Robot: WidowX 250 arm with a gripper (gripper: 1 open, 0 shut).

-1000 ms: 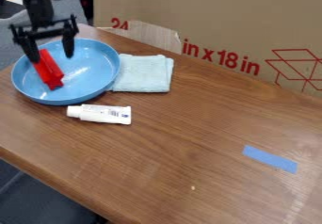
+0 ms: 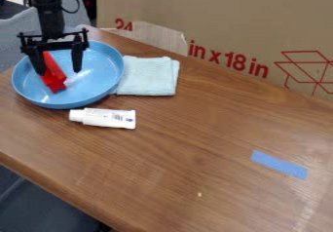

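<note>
The black gripper (image 2: 54, 52) hangs open over the left part of a blue round dish (image 2: 97, 85), its fingers reaching down around a red elongated object (image 2: 53, 77) lying in the dish. The upper end of the red object is partly hidden by the gripper. A white tube (image 2: 101, 118) lies just in front of the dish, and a folded pale blue cloth (image 2: 148, 76) lies to its right.
A large cardboard box (image 2: 235, 21) stands along the back of the wooden table (image 2: 182, 163). A strip of blue tape (image 2: 278, 164) is on the right. The centre and right of the table are otherwise clear; the table edge runs along the lower left.
The gripper has come down lower into the dish around the red object over the last second. The dish, tube and cloth have not moved.
</note>
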